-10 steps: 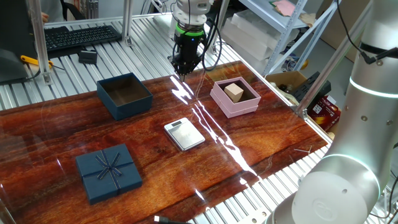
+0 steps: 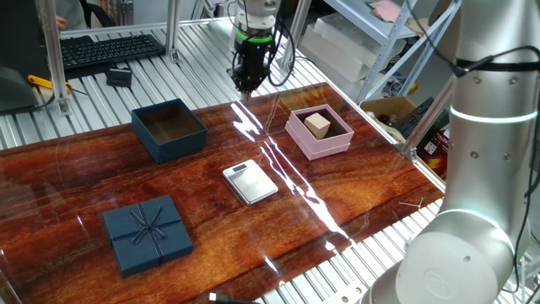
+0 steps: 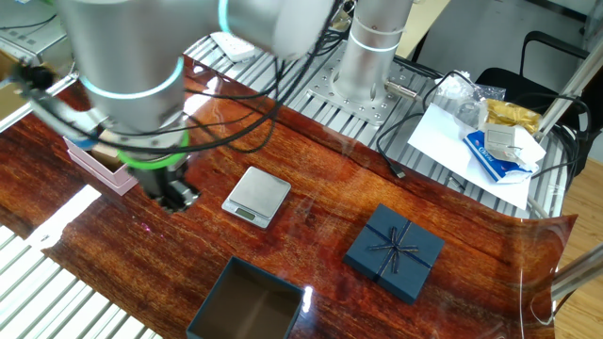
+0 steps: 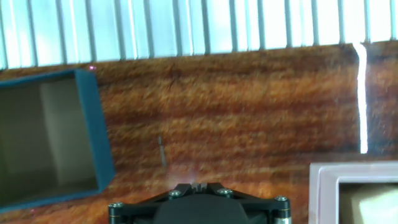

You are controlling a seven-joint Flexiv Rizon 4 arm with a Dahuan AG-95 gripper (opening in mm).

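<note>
Over the far side of the table hangs my gripper (image 2: 246, 91), pointing down between the open blue box and the pink box. In the wrist view the gripper is shut, its fingertips together at the bottom edge with nothing visible between them. A wooden block (image 2: 317, 126) rests inside the open pink box (image 2: 319, 152), right of the gripper. The open dark blue box (image 2: 173, 150) looks empty. Midway across the table lies a silver scale (image 2: 251, 182). A blue lid with a bow (image 2: 148, 236) lies flat nearer the front left.
The glossy brown tabletop (image 2: 76, 173) is bare between these things. Ribbed metal (image 4: 186, 25) borders its far edge. A keyboard (image 2: 110, 51) sits at the back left. White paper with packets (image 3: 462, 155) lies near the arm's base, where a cable (image 3: 391, 160) trails.
The arm's upper links have shifted to the left in exterior view 1, and the gripper has moved very slightly. Boxes, block, lid and scale are where they were.
</note>
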